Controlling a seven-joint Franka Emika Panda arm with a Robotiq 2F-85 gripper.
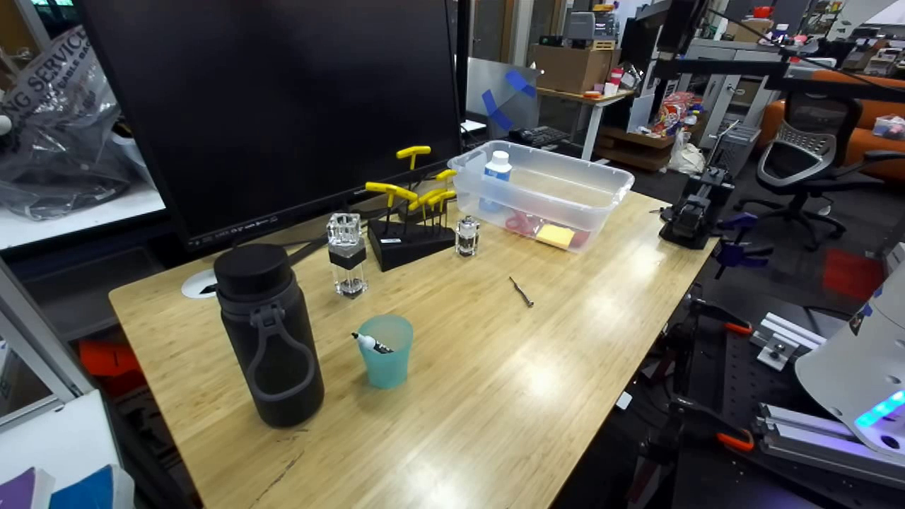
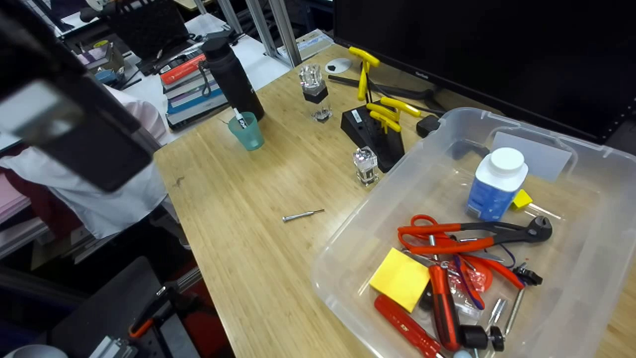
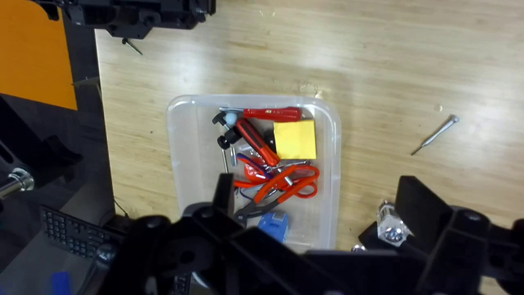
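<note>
In the wrist view my gripper stands open, its two dark fingers wide apart with nothing between them. It hangs above the clear plastic bin and the table beside it. The bin holds a yellow note pad, red-handled tools and a white-capped blue bottle. A slim screwdriver lies on bare table next to the bin. Farther along stand a teal cup with a marker leaning in it, and a black water bottle.
A black stand with yellow-handled hex keys sits before the monitor. Two clear grinders, one tall and one short, stand near it. The table's front half is mostly bare. A black device stands at the table's right end.
</note>
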